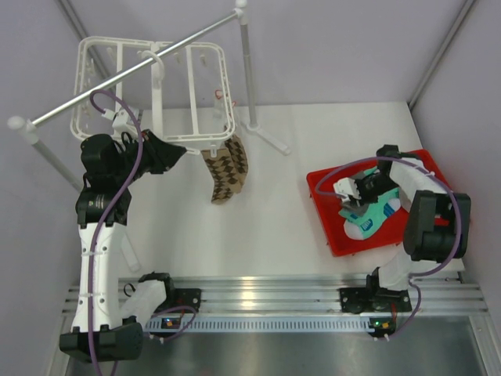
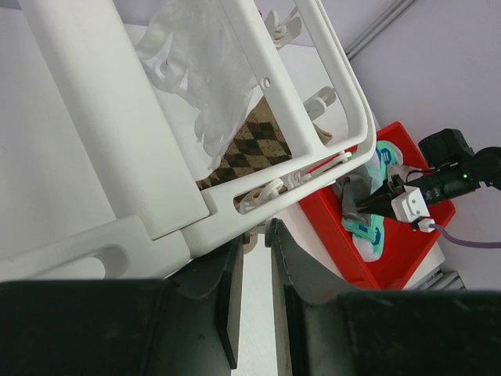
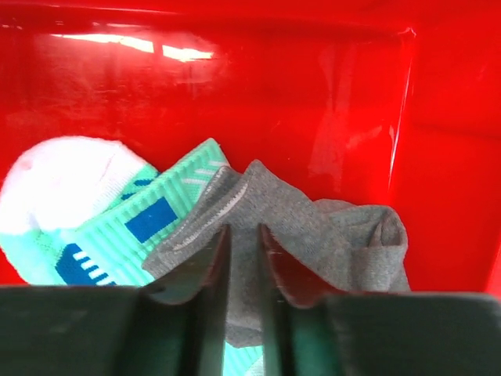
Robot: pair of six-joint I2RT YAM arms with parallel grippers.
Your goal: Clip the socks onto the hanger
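Note:
The white hanger (image 1: 194, 90) hangs from the rack at the upper left. A brown diamond-patterned sock pair (image 1: 225, 172) dangles from its right side. At the frame's near edge my left gripper is shut on a white clip, mostly hidden by the fingers. On the right stands the red bin (image 1: 333, 235), holding a grey sock (image 3: 301, 227) on top of mint-green socks with white ends (image 3: 74, 176). My right gripper is low over the grey sock, its fingers slightly apart with grey cloth visible through the gap; contact cannot be judged.
Several spare clips sit along the hanger. A rack bar (image 1: 133, 69) crosses above it. White table surface (image 1: 274, 211) lies clear between hanger and bin. The bin's walls surround the right gripper.

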